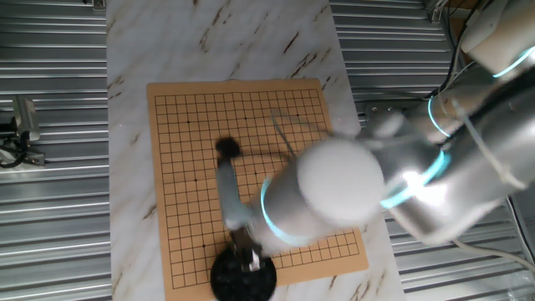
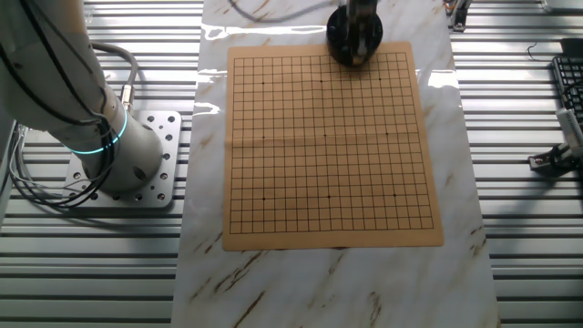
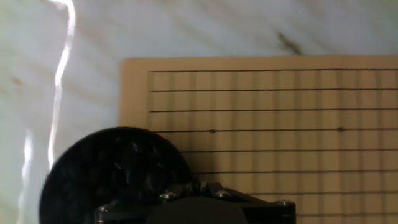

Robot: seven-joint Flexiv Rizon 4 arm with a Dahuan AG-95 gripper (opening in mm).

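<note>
A black round bowl point(image 2: 342, 41) hangs by its rim from my gripper over one edge of the wooden grid board point(image 2: 328, 164). Dark, rounded pieces show faintly inside the bowl point(image 3: 118, 165) in the wrist view. My gripper is at the bottom of that view, beside and partly over the bowl's edge, its fingertips close together. The bowl's rim sits between them. In exterior view 1 the gripper point(image 1: 250, 261) is blurred over the bowl point(image 1: 234, 280). No pieces show on the visible part of the board.
The board lies on a marble-patterned table point(image 2: 255, 287), bare on the side away from the bowl. A cable point(image 2: 278, 16) runs over the table near the bowl. The robot's base point(image 2: 127, 155) stands beside the table on a metal plate.
</note>
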